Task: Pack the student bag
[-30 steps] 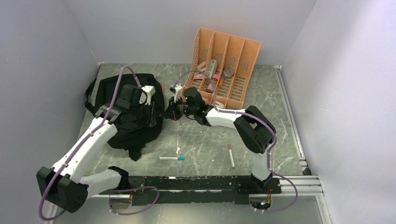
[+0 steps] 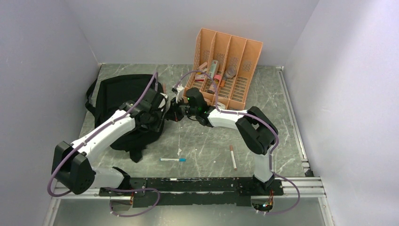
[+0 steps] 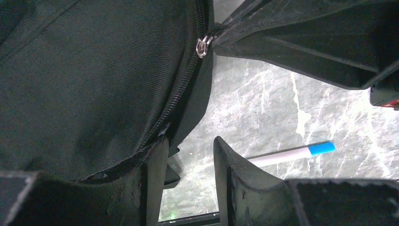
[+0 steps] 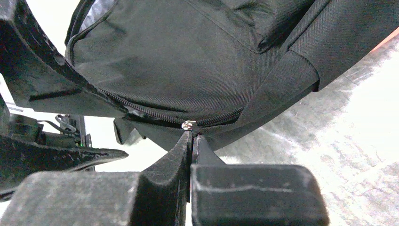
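Observation:
The black bag (image 2: 127, 87) lies on the left of the table. In the right wrist view, a zipper (image 4: 155, 113) runs along its edge, with a metal slider (image 4: 188, 125). My right gripper is shut at this slider, on the small dark zipper pull. The left wrist view shows the same slider (image 3: 203, 46) at the right gripper's tips. My left gripper is open above the bag's zipped edge, its left finger close to the fabric. A white marker with a blue cap (image 3: 322, 148) rests on the table beyond.
A tan organizer (image 2: 251, 49) with several stationery items in its slots stands at the back. Another marker (image 2: 233, 157) with a brown cap lies front right. Bare table (image 2: 207, 146) stretches between the markers, and a white scrap (image 2: 179, 151) lies near the blue-capped one.
My left arm has swung to the right across the bag, bringing its gripper close to the right one. The right arm, the organizer and the markers have stayed put.

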